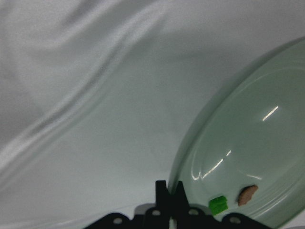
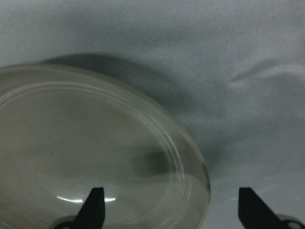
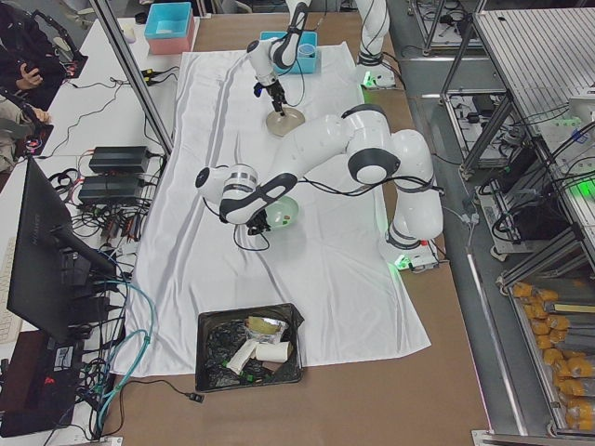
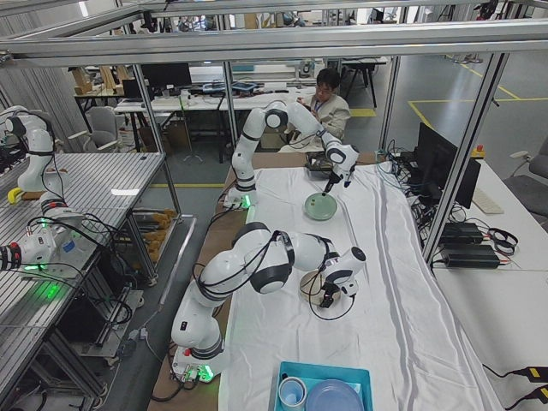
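A pale green plate (image 3: 282, 214) holds a green piece (image 1: 218, 204) and a brown piece (image 1: 247, 194). My left gripper is shut on this plate's rim. The beige plate (image 2: 100, 138) lies on the white cloth, with my right gripper open over its edge, one finger inside the rim and the other outside.
A black tray (image 3: 212, 344) with white items and debris stands at the near end of the cloth in the camera left view. A blue bin (image 4: 360, 385) with cup and plates is at the other end. A monitor (image 3: 37, 260) and cables line one side.
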